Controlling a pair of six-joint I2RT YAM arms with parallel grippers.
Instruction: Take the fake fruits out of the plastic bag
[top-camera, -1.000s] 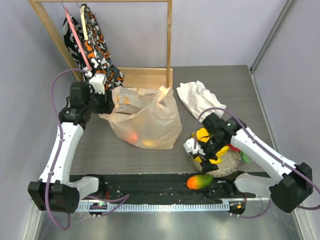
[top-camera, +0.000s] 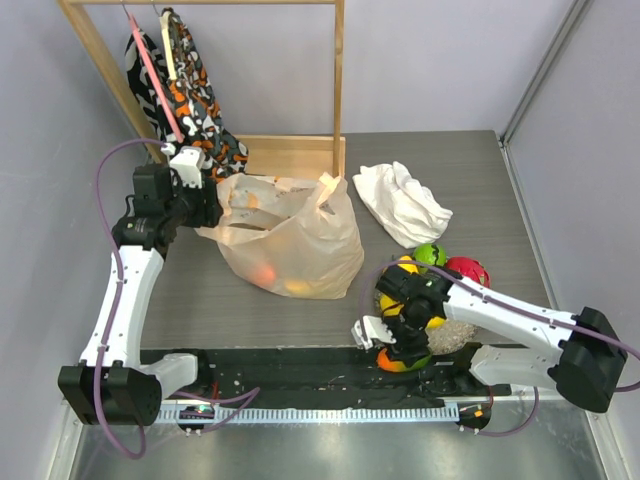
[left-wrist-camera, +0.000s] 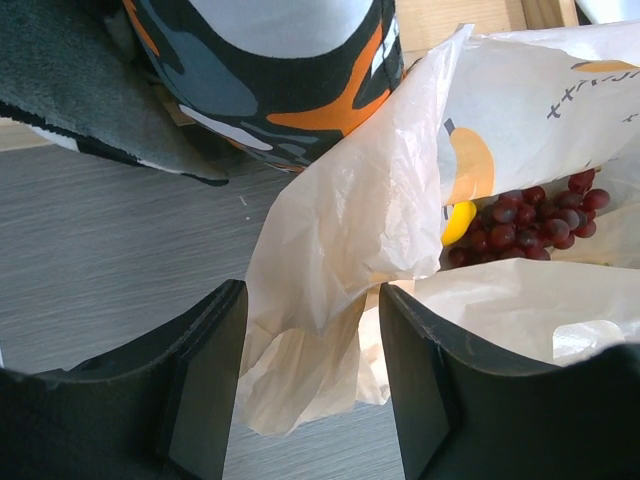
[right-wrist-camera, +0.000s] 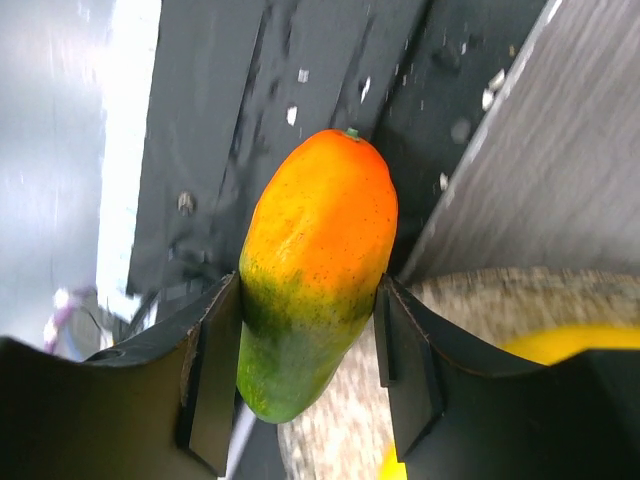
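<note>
The thin plastic bag (top-camera: 290, 245) stands upright on the table, with orange and yellow shapes showing through its wall. In the left wrist view, red grapes (left-wrist-camera: 540, 220) and part of a yellow fruit (left-wrist-camera: 459, 222) lie inside it. My left gripper is open at the bag's left rim, with crumpled plastic between and beyond its fingers. An orange-green mango-like fruit (right-wrist-camera: 320, 250) lies on the black strip before the table. My right gripper has a finger on either side of it; whether they press on it cannot be told.
Beside the right arm, a round mat (top-camera: 455, 337) carries yellow fruit, a green fruit (top-camera: 430, 254) and a red one (top-camera: 467, 268). A white cloth (top-camera: 402, 203) lies behind. Patterned cloths (top-camera: 190, 100) hang from the wooden rack at the back left.
My right gripper has come from above the mat toward the front edge, down over the orange-green fruit. The left arm and the bag look nearly unchanged.
</note>
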